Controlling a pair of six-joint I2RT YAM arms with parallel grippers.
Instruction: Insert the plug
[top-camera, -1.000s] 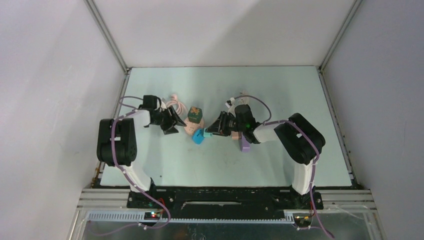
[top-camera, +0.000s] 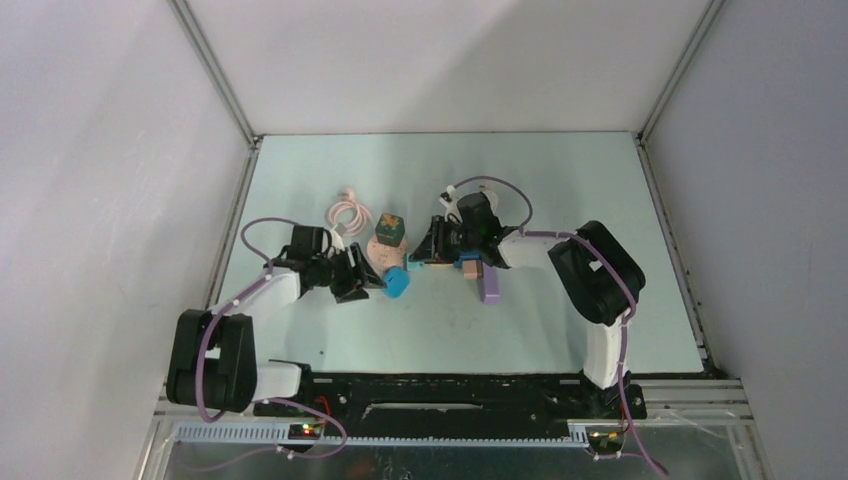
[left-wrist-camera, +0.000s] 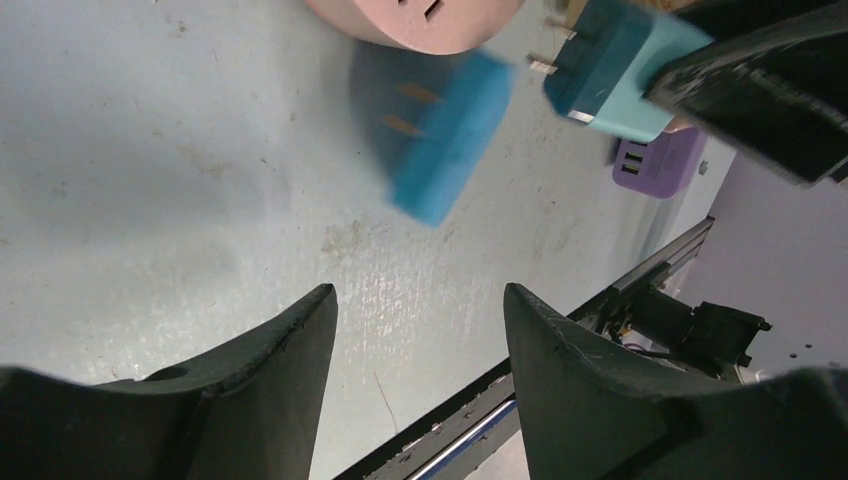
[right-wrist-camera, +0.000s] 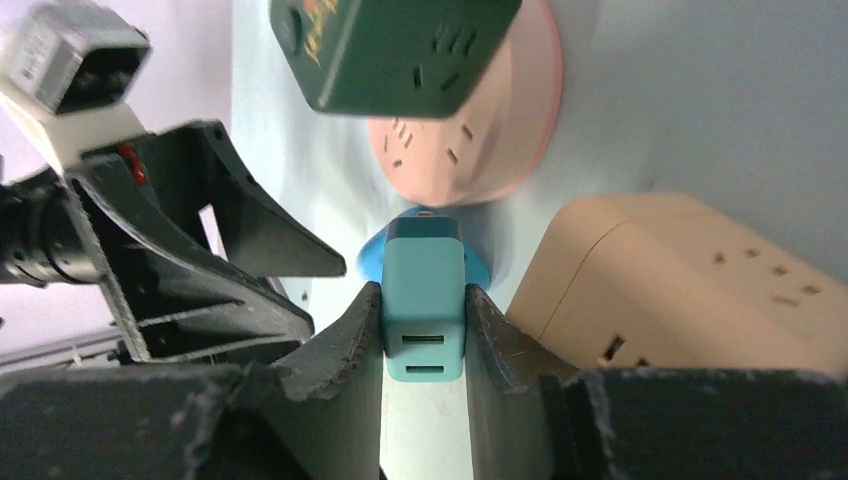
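Observation:
My right gripper is shut on a teal plug (right-wrist-camera: 423, 300), its prongs pointing away toward the pink socket base (right-wrist-camera: 530, 100); in the top view it hangs near centre, right of that base. Below the base is a blue two-pronged plug (top-camera: 396, 284), blurred in the left wrist view. My left gripper stands open, left of this blue plug, with nothing between its fingers. A dark green cube (right-wrist-camera: 395, 50) with socket slots sits on the pink base.
A coiled pink cord (top-camera: 356, 216) lies behind. Beige blocks (right-wrist-camera: 675, 280) and a purple strip (top-camera: 490, 290) stand at the right, close to my right gripper. The front and back right of the table are clear.
My left gripper has moved toward the front and right, closer to the blue plug. My right gripper, with the teal plug, has shifted about, now standing farther back than a second ago.

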